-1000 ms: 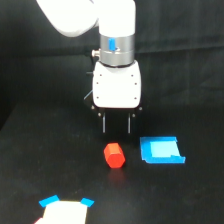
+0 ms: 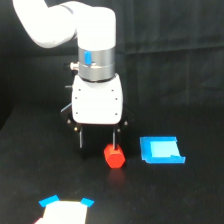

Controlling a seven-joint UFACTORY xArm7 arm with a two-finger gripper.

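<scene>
A red block with a six-sided outline rests on the black table, just right of the middle of the view. My gripper, below its white hand, is open with its two thin fingers wide apart. The right fingertip overlaps the top of the red block in this view; whether they touch I cannot tell. Between the fingers there is only dark background.
To the right, a light blue and white square edged with blue tape lies on the table. Another pale patch with blue tape at its corners is partly cut off at the bottom left. Dark table lies bare between them.
My gripper has moved left and down in the view, and looks larger. Its fingers, above the block before, now reach down beside its top. The red block has not moved.
</scene>
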